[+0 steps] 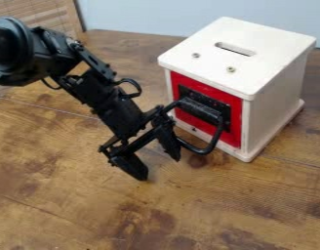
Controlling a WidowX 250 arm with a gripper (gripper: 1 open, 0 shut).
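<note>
A white wooden box [272, 68] with a slot on top stands on the table at the right, its front a red panel [185, 84] carrying a black fitting with a black looped handle [218, 130]. My black gripper [153, 163] hangs from the arm at the left, just in front of the box and left of the handle, its two fingers apart and pointing down. I cannot see anything held between them; whether the nearer part of the handle touches a finger is unclear.
The wooden table [241, 205] is clear in front and to the right. A white wall and a pale board [43, 12] stand behind.
</note>
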